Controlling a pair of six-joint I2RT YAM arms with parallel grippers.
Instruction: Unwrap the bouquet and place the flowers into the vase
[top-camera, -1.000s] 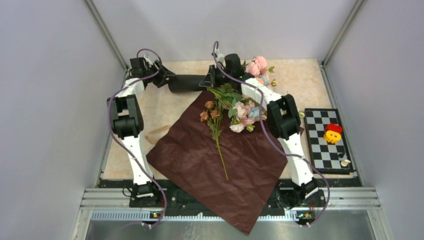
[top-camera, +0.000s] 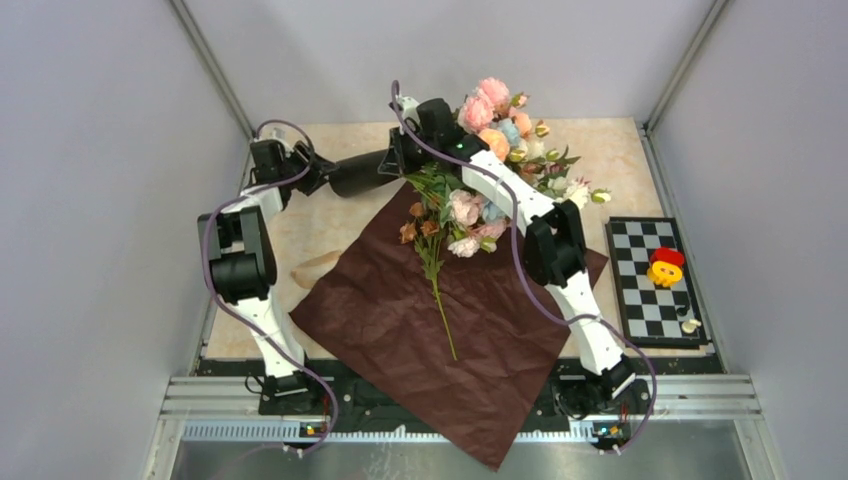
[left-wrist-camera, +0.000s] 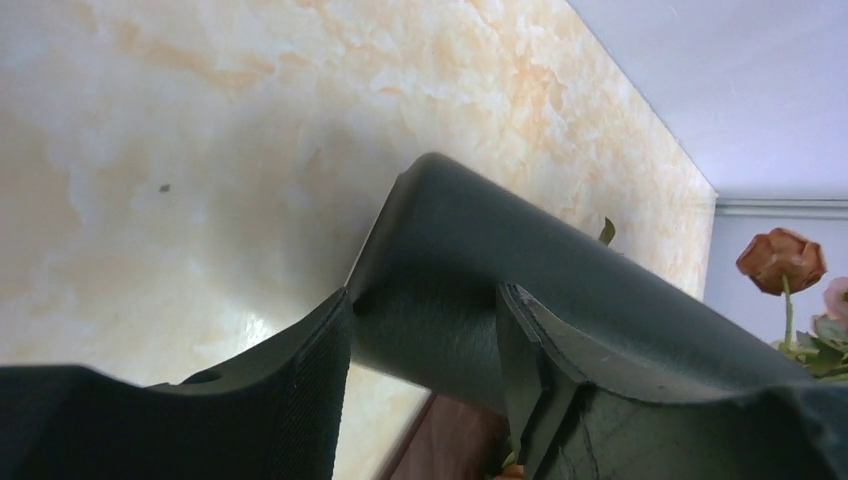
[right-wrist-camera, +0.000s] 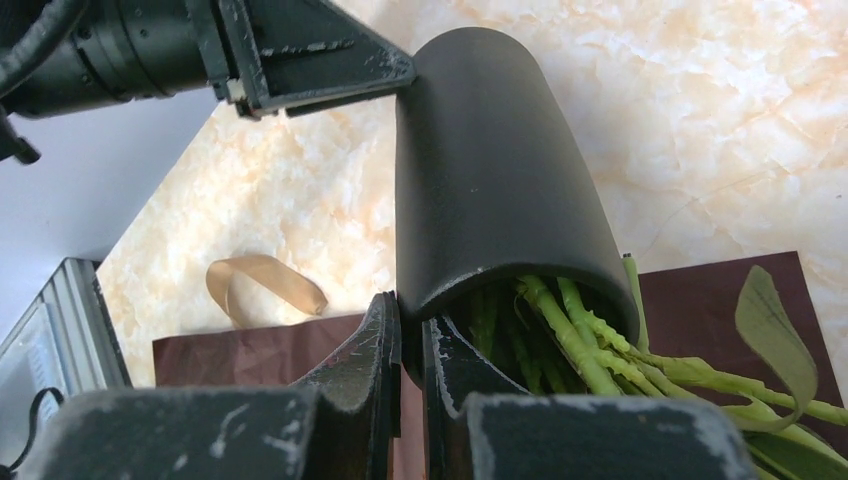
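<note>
A dark vase (top-camera: 362, 173) lies on its side above the table, its mouth facing right. My left gripper is at its closed end, fingers partly apart, not holding it. At the mouth, my right gripper is shut on the vase's rim. Green stems (right-wrist-camera: 570, 340) run into the mouth, and their pink, peach and blue blooms (top-camera: 490, 105) spread out to the right, partly behind the right arm. A separate stem with brown-orange roses (top-camera: 425, 225) lies on the brown cloth. How deep the stems reach inside the vase is hidden.
The brown cloth (top-camera: 400, 330) covers the middle of the table and hangs over the front edge. A tan ribbon (top-camera: 315, 268) lies at its left. At the right stands a checkered board (top-camera: 640, 290) with red and yellow pieces (top-camera: 665, 268).
Both grippers have moved left together with the vase. Its mouth end has risen in the top view, so it slants now. The blooms have shifted left and upward; the brown-orange roses stayed put.
</note>
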